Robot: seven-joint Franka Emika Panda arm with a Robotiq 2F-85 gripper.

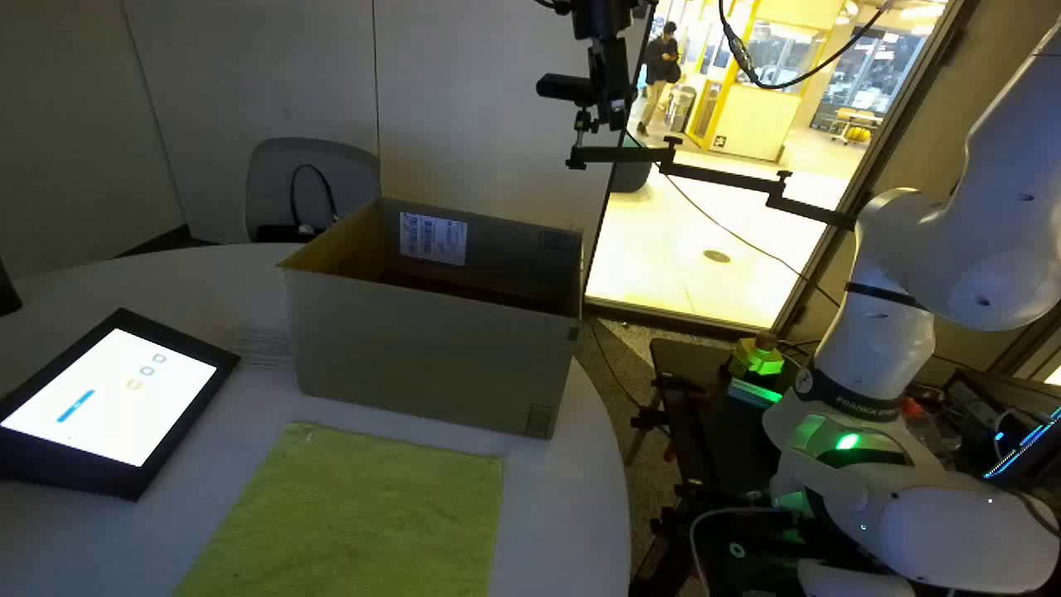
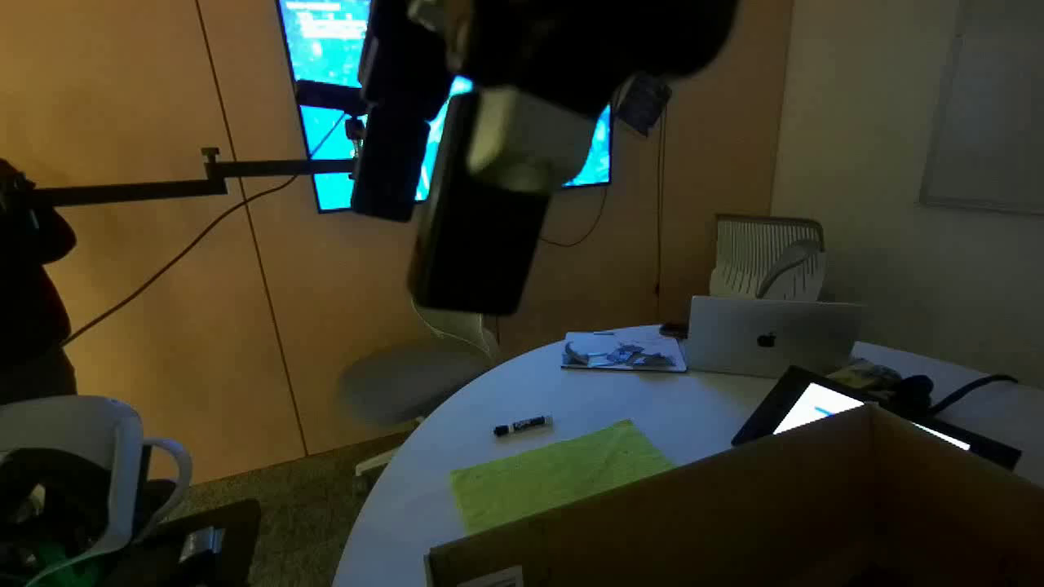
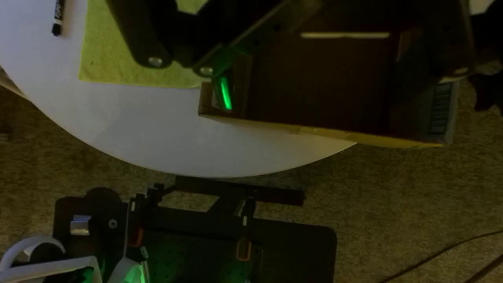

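At the top of the wrist view my gripper appears dark and blurred. Its two sides stand far apart, with the box interior showing between them, so it looks open; nothing held can be made out. Below it is an open cardboard box (image 1: 428,353) on the round white table. The box's inside is dark, and its contents cannot be told. A yellow-green cloth (image 1: 368,512) lies flat beside the box. On the table past the cloth is a black marker (image 2: 523,425).
A tablet with a lit screen (image 1: 109,398) stands near the box. Farther round the table are a silver laptop (image 2: 773,337) and a white tray or pad (image 2: 623,351). A camera bracket (image 1: 721,177) reaches across the air. Bare tabletop (image 3: 141,125) lies along the near edge.
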